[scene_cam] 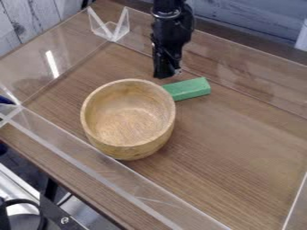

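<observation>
My black gripper (166, 68) hangs over the back middle of the wooden table, shut, with nothing visible between its fingers. Just in front of it, to the right, lies a green block (188, 89). A round tan bowl (126, 135) sits left of and nearer than the block.
A small clear plastic piece (109, 25) stands at the back left. Transparent edging runs along the table's left and near sides (84, 168), with black cables at the lower left. The right half of the table (240, 153) is otherwise bare.
</observation>
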